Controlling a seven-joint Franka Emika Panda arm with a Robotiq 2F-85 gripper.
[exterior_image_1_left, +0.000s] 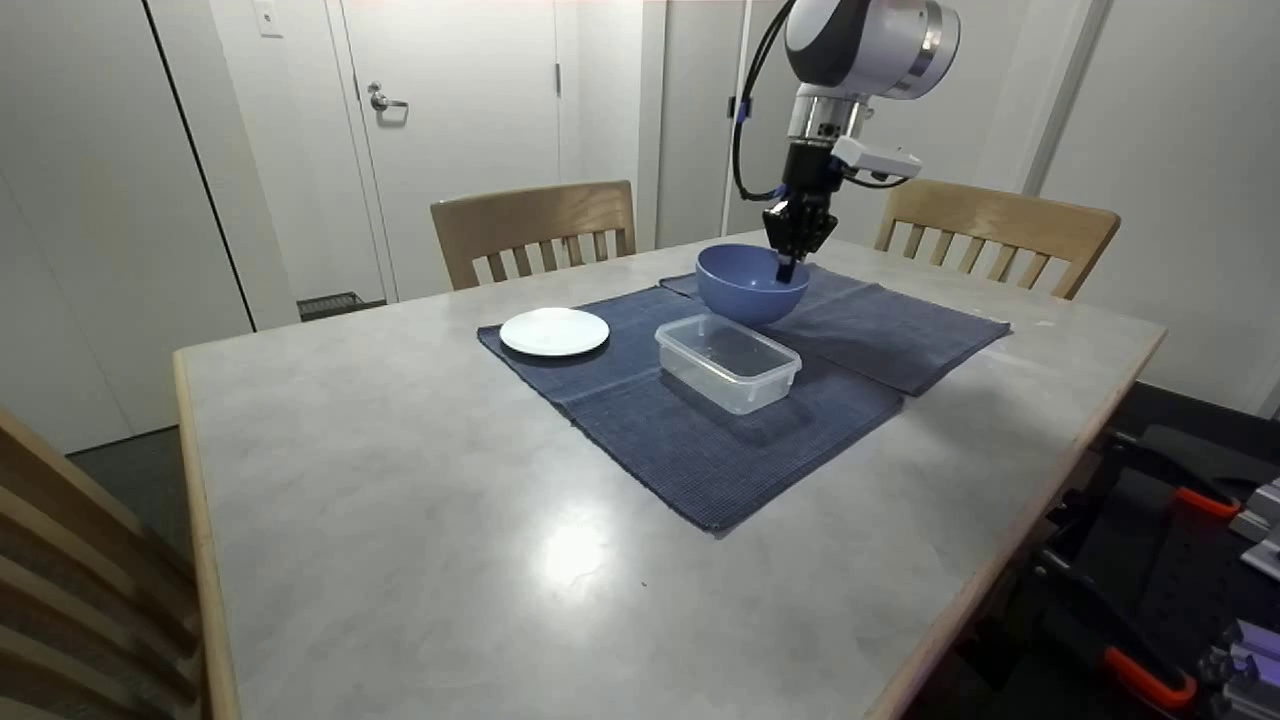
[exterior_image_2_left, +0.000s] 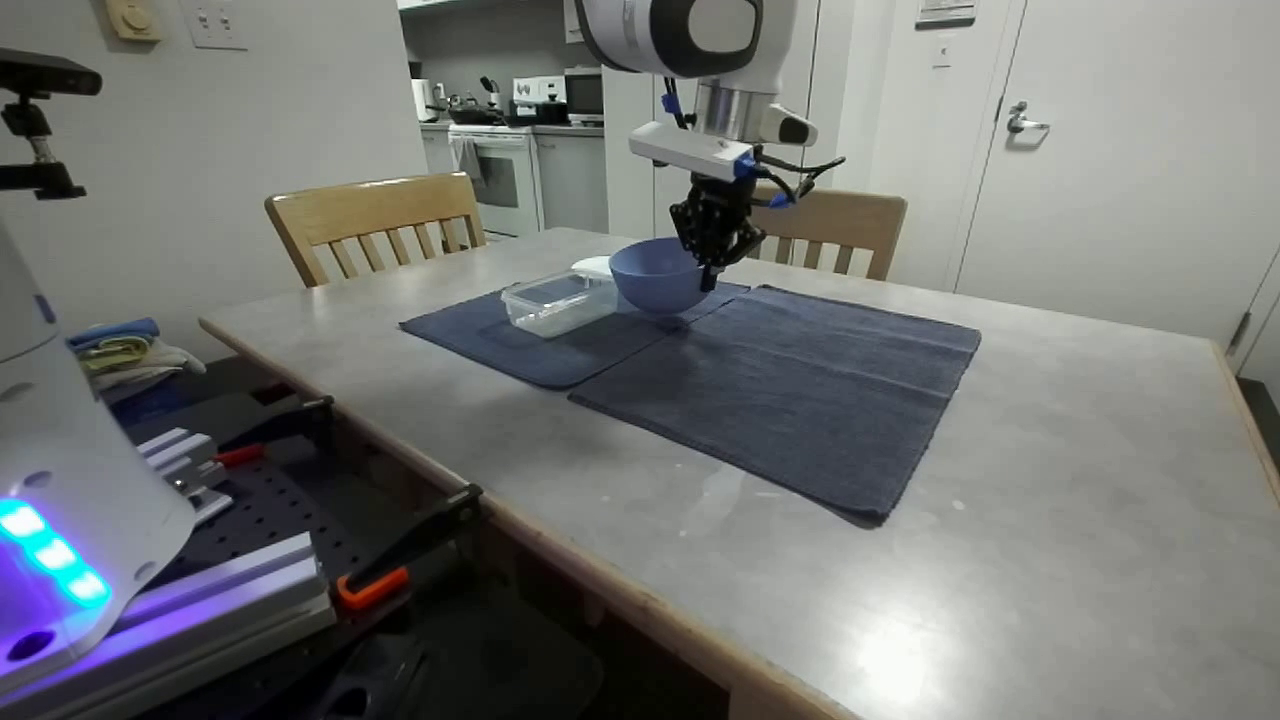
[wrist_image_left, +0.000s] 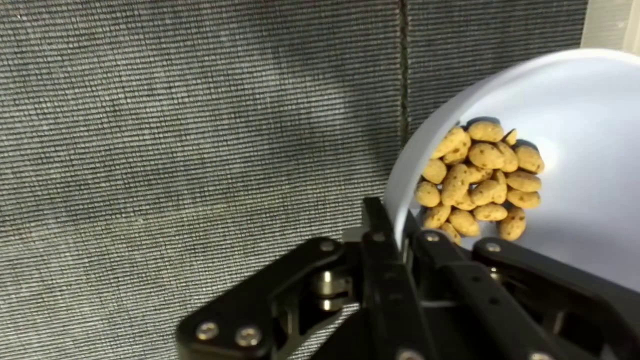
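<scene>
My gripper is shut on the rim of a blue bowl, one finger outside the wall and one inside. In the wrist view the bowl looks pale and fills the right side. Several brown-speckled tan pieces lie in it, gathered near the gripped side. Exterior view 2 shows the bowl over the dark blue placemats, with the gripper at its right rim. Whether its base touches the cloth is hard to tell.
A clear empty plastic container stands just in front of the bowl on a placemat. A white plate lies to its left. The other placemat is bare, and much of the grey table is clear.
</scene>
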